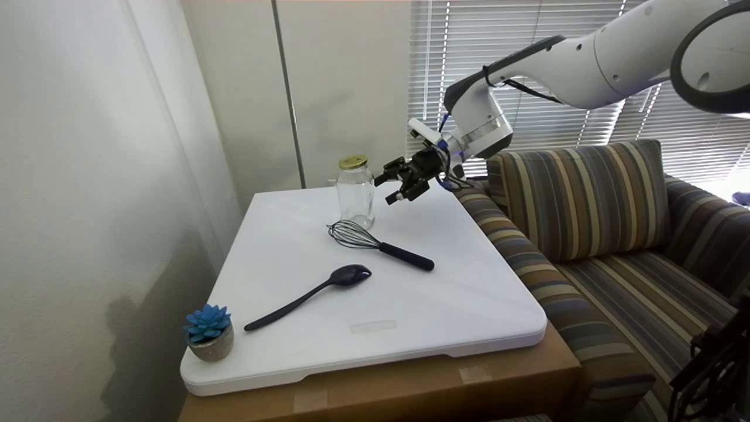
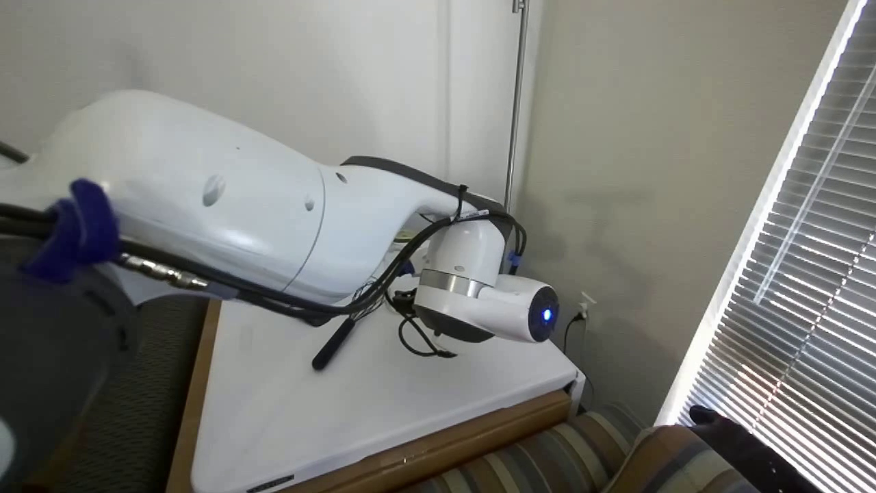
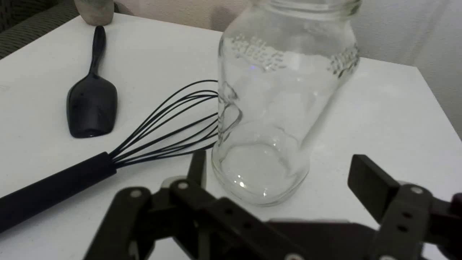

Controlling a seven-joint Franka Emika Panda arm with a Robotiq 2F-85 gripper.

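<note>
A clear glass jar (image 1: 356, 193) with a gold lid (image 1: 353, 162) stands upright at the back of the white table. My gripper (image 1: 388, 191) is just to its right in exterior view 1, tilted toward it. In the wrist view the fingers of my gripper are wide apart, with the jar (image 3: 268, 130) standing beyond them and nothing held. The lid lies outside the wrist view. The arm hides the fingers in exterior view 2.
In front of the jar lies a black whisk (image 1: 408, 256), its wires close to the jar's base. A black spoon (image 1: 299, 302) and a potted blue succulent (image 1: 210, 333) are farther forward. The table's right front (image 1: 478, 309) is clear.
</note>
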